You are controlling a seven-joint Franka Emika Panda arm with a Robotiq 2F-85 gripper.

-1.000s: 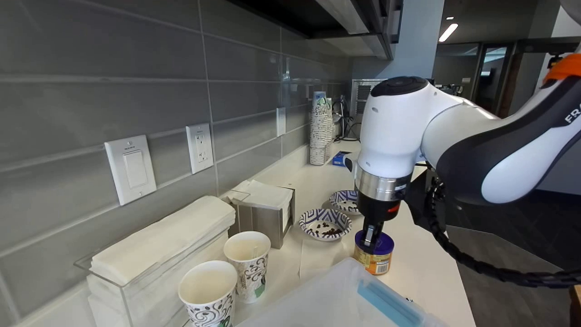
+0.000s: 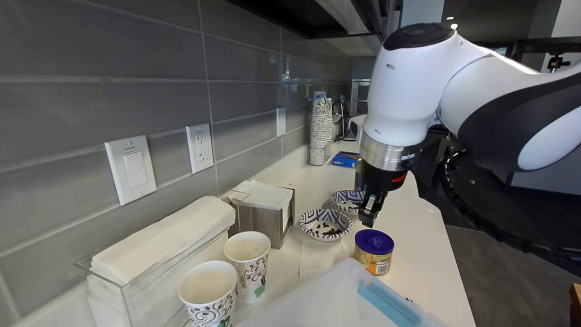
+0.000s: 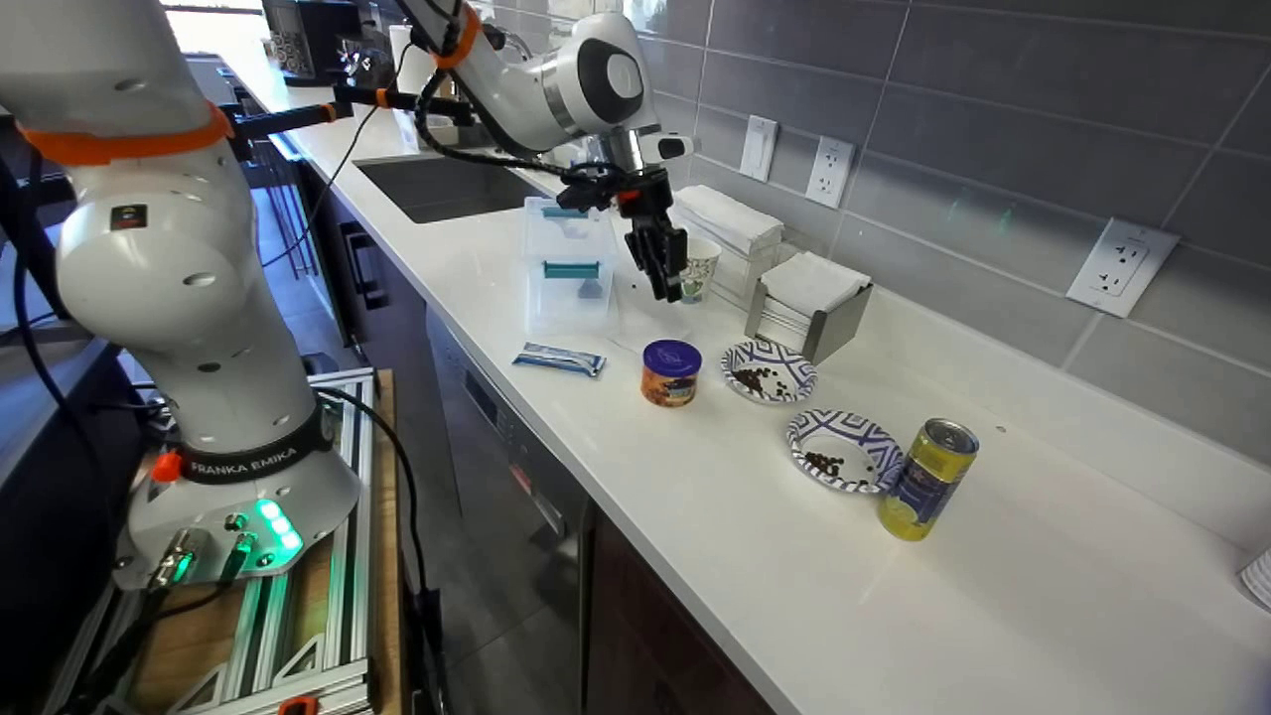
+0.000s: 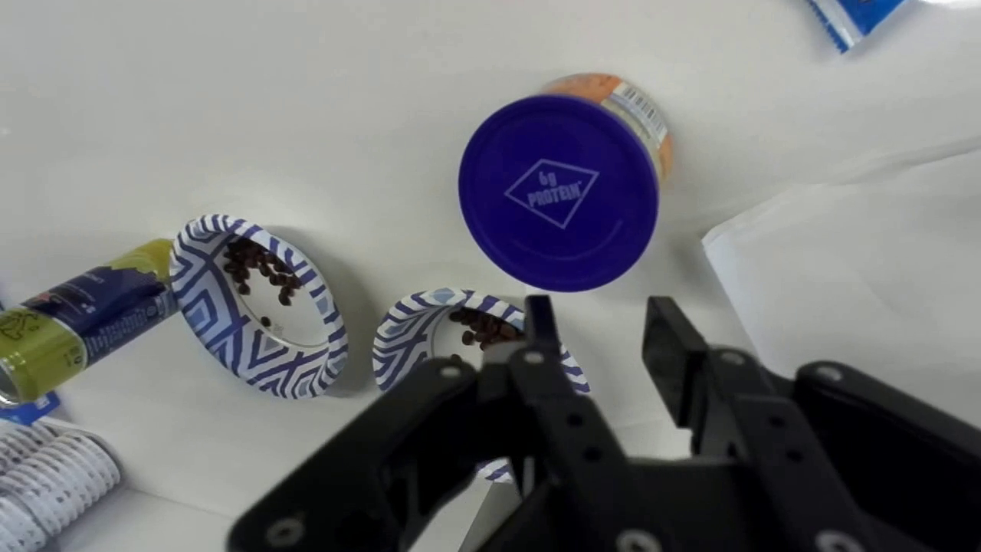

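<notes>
My gripper is part open, its fingers apart and nothing between them. In the wrist view a can with a purple lid (image 4: 558,193) stands upright beyond the fingertips, clear of them. Exterior view 1 has the gripper (image 2: 369,218) raised above the purple-lidded can (image 2: 374,248). In exterior view 2 the gripper (image 3: 669,286) hangs over the counter near the clear bin. Two blue-patterned bowls, a nearer bowl (image 3: 769,371) and a farther bowl (image 3: 845,451), hold small brown pieces. My left finger hides part of one bowl (image 4: 409,336) in the wrist view.
A yellow-blue drink can (image 3: 928,479) stands against the farther bowl. A blue wrapper (image 3: 559,358) lies near the clear bin (image 3: 572,312). Paper cups (image 2: 207,291), napkin holders (image 2: 287,210) and the tiled wall line one side. The front right counter is bare.
My gripper has risen from the purple lid and now sits higher above it. The arm has lifted with it. The can, bowls and cups have stayed in place.
</notes>
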